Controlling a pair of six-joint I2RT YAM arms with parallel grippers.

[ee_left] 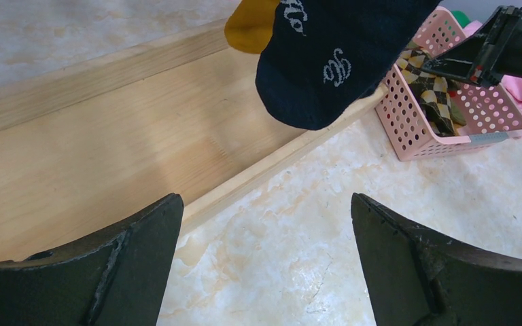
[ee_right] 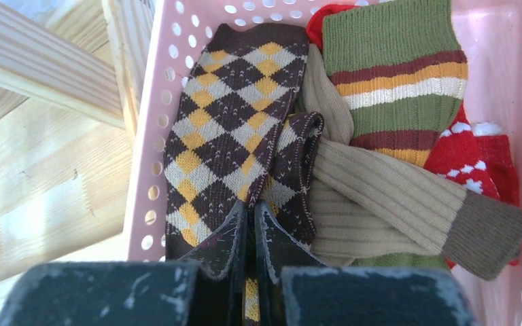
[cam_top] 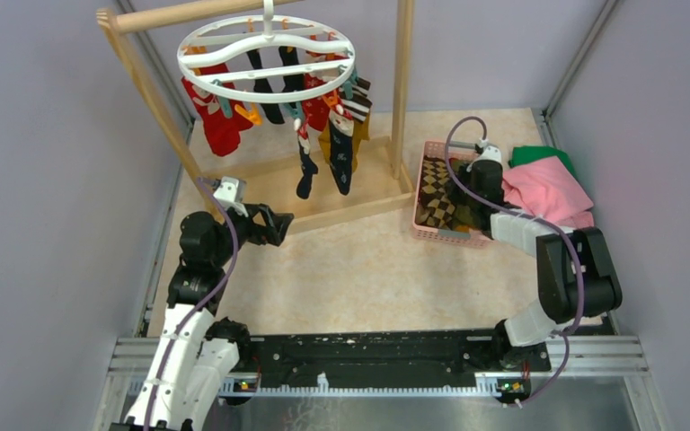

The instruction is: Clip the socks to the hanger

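The round white hanger (cam_top: pixel 194 79) hangs from the wooden frame, several socks clipped around it. Dark navy socks (ee_left: pixel 326 68) dangle from its near side, with a mustard one (ee_left: pixel 250 26) behind. My left gripper is open and empty, low in front of the frame. Inside the pink basket, my right gripper is shut, its tips against the inner edge of a brown, yellow and grey argyle sock (ee_right: pixel 224 115). Whether that edge is pinched between the tips, I cannot tell. Beside it lie a ribbed beige sock (ee_right: pixel 387 193) and a green striped sock (ee_right: pixel 394 41).
The pink basket (ee_left: pixel 408 129) stands right of the wooden base (cam_top: pixel 350 215), its walls close around my right gripper. Pink cloth (cam_top: pixel 548 189) and green cloth (cam_top: pixel 530 154) lie on its far right. The table between left gripper and basket is clear.
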